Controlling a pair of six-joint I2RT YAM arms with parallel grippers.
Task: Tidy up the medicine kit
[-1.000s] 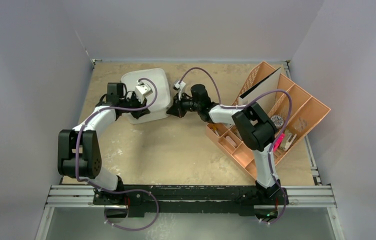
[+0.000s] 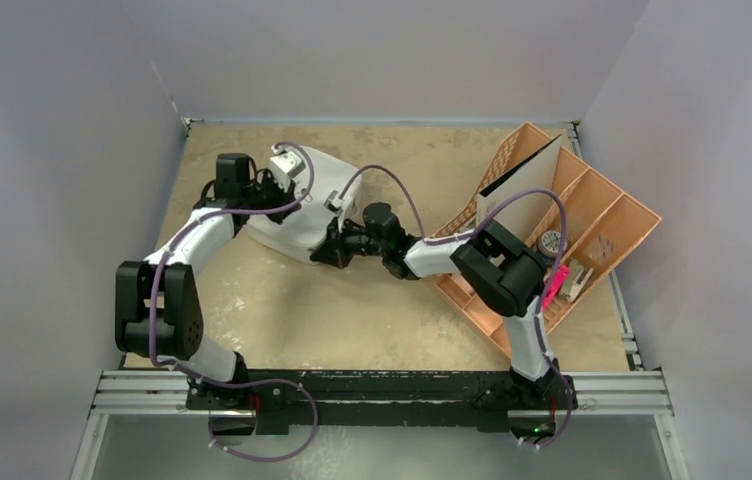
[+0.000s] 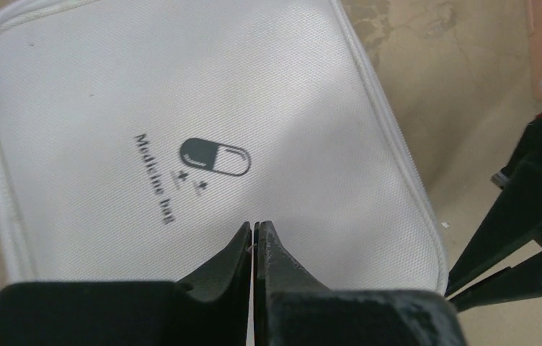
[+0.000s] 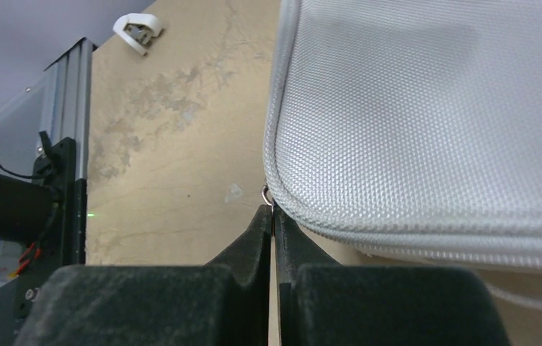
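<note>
A white fabric medicine bag (image 2: 317,185), printed "Medicine bag" with a capsule (image 3: 215,156), lies on the table between the grippers. My left gripper (image 2: 282,215) is shut over the bag; in the left wrist view its fingertips (image 3: 268,241) meet on the white fabric, though what is pinched is hidden. My right gripper (image 2: 329,258) is at the bag's near right corner, shut on its small zipper pull (image 4: 267,194) at the piped edge.
An orange compartment organizer (image 2: 617,225) with a white board, a round tin, a pink item and other small things fills the right side. The table's front middle (image 2: 322,320) is clear.
My right gripper has moved left and toward the front, and the bag has turned with its near corner following. My left gripper has shifted slightly toward the back.
</note>
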